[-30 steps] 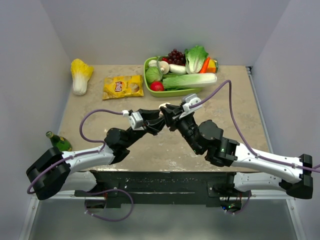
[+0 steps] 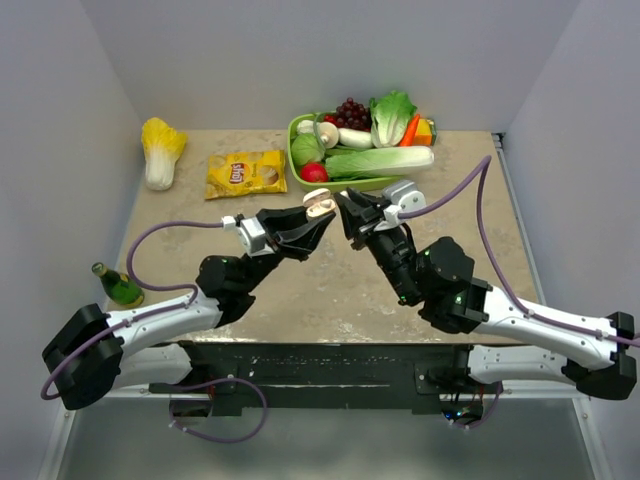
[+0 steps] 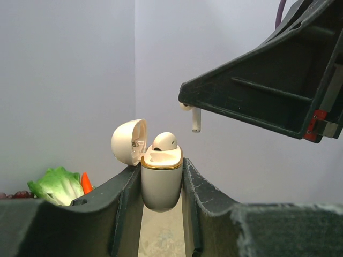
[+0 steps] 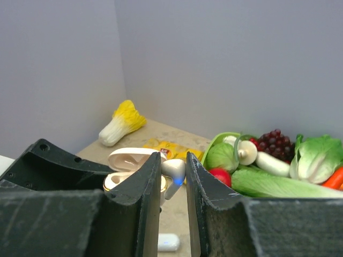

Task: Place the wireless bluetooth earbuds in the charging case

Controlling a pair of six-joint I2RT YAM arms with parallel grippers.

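Observation:
The white charging case, lid open, is held upright by my left gripper; one earbud sits in it. My right gripper is shut on a second white earbud, whose stem hangs below the fingers in the left wrist view, above and right of the case, apart from it. In the top view both grippers meet near the middle, over the table.
A green basket of vegetables stands behind the grippers. A yellow chips bag, a Chinese cabbage and a green bottle are on the left.
The two grippers have moved apart: the left with the case a little to the left, the right with its earbud up and to the right in the top view.

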